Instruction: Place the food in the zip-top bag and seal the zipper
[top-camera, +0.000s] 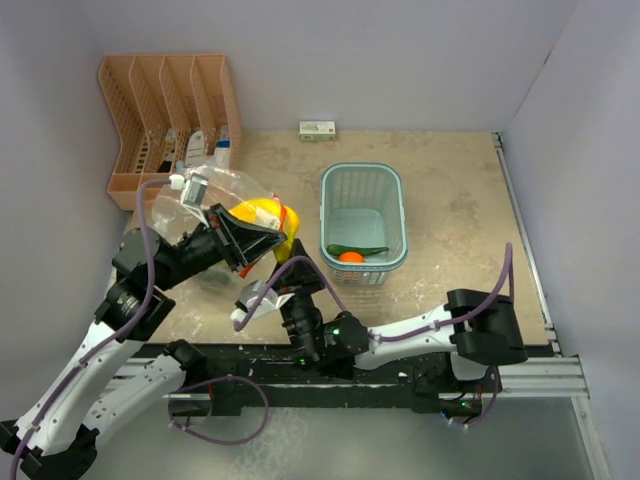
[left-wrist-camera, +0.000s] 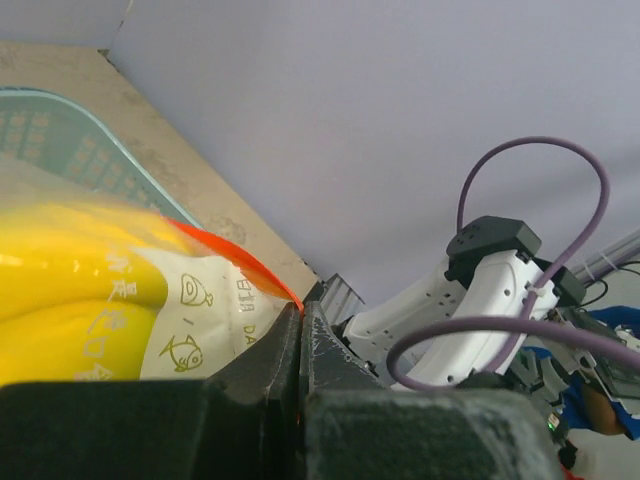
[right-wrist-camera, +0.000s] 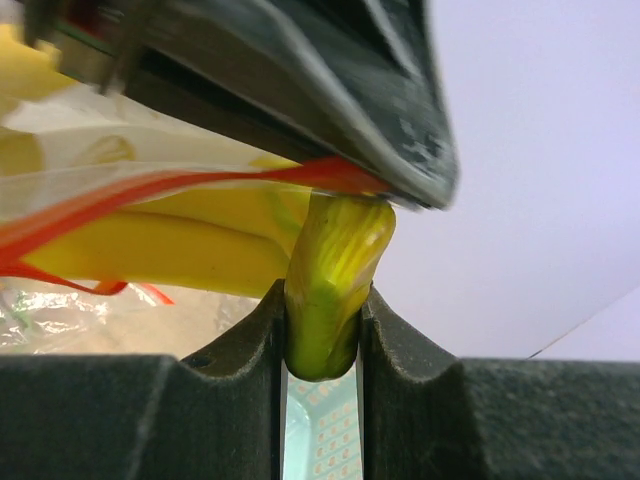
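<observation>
The clear zip top bag (top-camera: 225, 188) with its orange-red zipper hangs from my left gripper (top-camera: 280, 238), which is shut on the zipper edge. In the left wrist view that zipper edge (left-wrist-camera: 250, 266) runs into the fingertips. Yellow bananas (top-camera: 290, 225) with a white label are partly in the bag. One banana's end (right-wrist-camera: 337, 270) sticks out past the zipper, between the fingers of my right gripper, which touch it on both sides. The left gripper's fingers (right-wrist-camera: 400, 140) are just above that end. The arms hide much of the bag in the top view.
A teal basket (top-camera: 325, 195) stands right of the grippers, holding a green cucumber (top-camera: 355, 250) and an orange (top-camera: 350, 257). A peach divided rack (top-camera: 140, 120) stands at the back left, a small box (top-camera: 317, 130) at the back. Table right of the basket is free.
</observation>
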